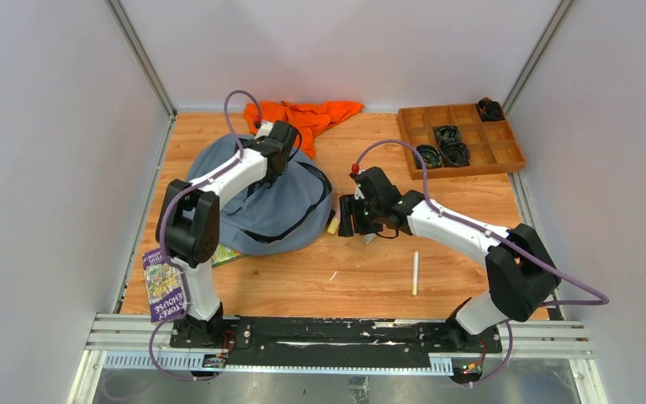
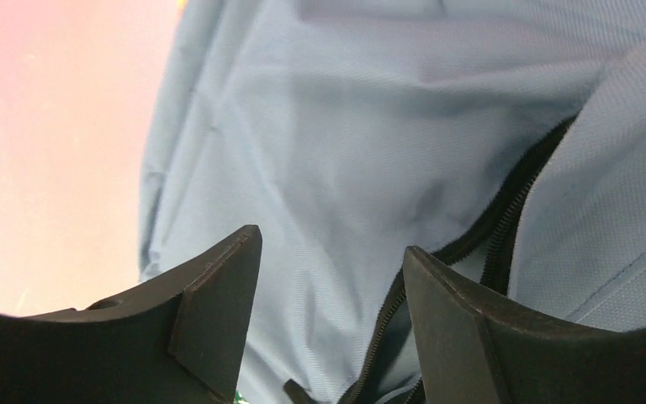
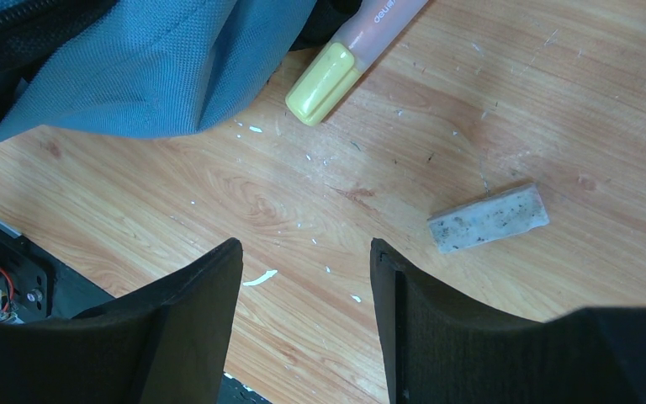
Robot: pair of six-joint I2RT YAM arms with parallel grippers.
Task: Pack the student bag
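Observation:
A blue-grey fabric bag (image 1: 281, 217) with black zips lies on the left of the table. My left gripper is over it, open, with fabric and zip beneath its fingers. My right gripper hangs open over bare wood, right of the bag. Near it lie a yellow-capped glue stick (image 3: 328, 77) beside the bag and a grey eraser-like block (image 3: 487, 218). A white stick (image 1: 415, 273) lies to the front right. A purple booklet (image 1: 162, 290) and a green book (image 1: 225, 255), partly hidden by bag and arm, are at the left.
An orange cloth (image 1: 320, 118) lies at the back. A wooden compartment tray (image 1: 501, 152) holding dark coiled items stands at the back right. The front middle of the table is mostly clear.

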